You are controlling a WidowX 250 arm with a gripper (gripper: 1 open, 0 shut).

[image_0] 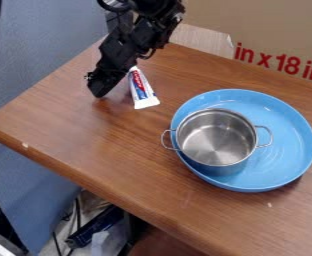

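Note:
My gripper (103, 82) hangs low over the upper left of the wooden table, dark and angled down to the left; whether its fingers are open or shut is hard to tell. Just right of it lies a white toothpaste tube (143, 92) with red and blue print. A steel pot (216, 138) with two wire handles stands on a light blue plate (287, 140) at the right side of the table.
A cardboard box (279, 40) with red lettering fills the back right. The table's left edge drops away to a blue-grey surface and clutter below. The near left of the table (119, 160) is clear.

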